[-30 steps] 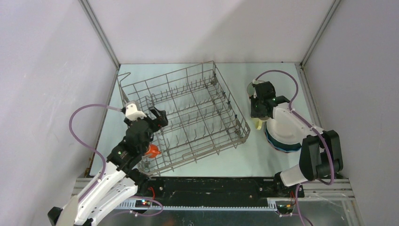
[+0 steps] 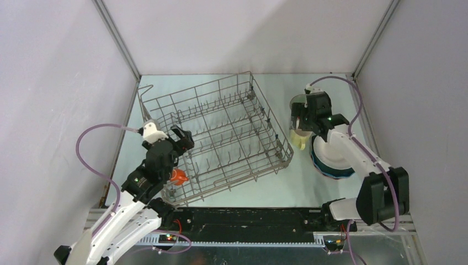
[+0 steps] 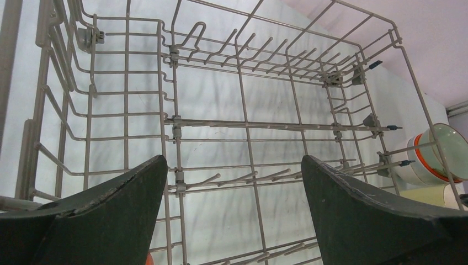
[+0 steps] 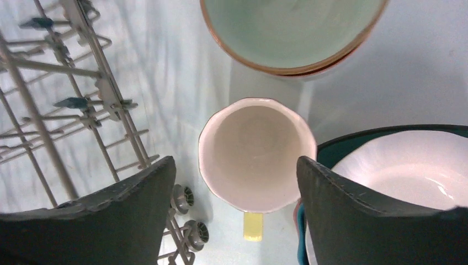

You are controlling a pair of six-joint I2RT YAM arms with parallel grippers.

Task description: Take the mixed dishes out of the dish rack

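A wire dish rack fills the middle of the surface. In its front left corner lies an orange cup; only a sliver of it shows in the left wrist view. My left gripper hangs above the rack's left side, open and empty. To the right of the rack stands a yellow mug, upright with its handle toward the front. Over it is my right gripper, fingers apart on either side in view, holding nothing. Stacked bowls sit behind the mug, and stacked plates lie to its front right.
The rack's right wall runs close beside the mug. White walls enclose the surface at the back and both sides. Bare tabletop lies in front of the plates and rack.
My right gripper has backed off from the mug, rising and shifting slightly right and back, and the mug stays on the table. The left arm has drifted a little to the left.
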